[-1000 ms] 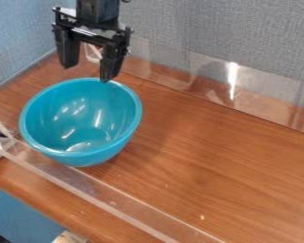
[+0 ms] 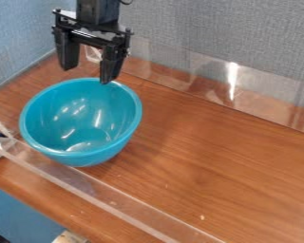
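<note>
A large turquoise bowl [image 2: 81,123] sits on the wooden table, left of centre in the camera view, and looks empty inside. My black gripper [image 2: 88,62] hangs above the bowl's back rim, its two fingers spread open with nothing visible between them.
The wooden surface [image 2: 224,171] is bare across the middle and right. A clear low wall runs along the back and the front left edge, with grey padded walls behind. A small dark object at the far left edge is too cut off to identify.
My gripper has come down very slightly since a second ago. The bowl has not moved.
</note>
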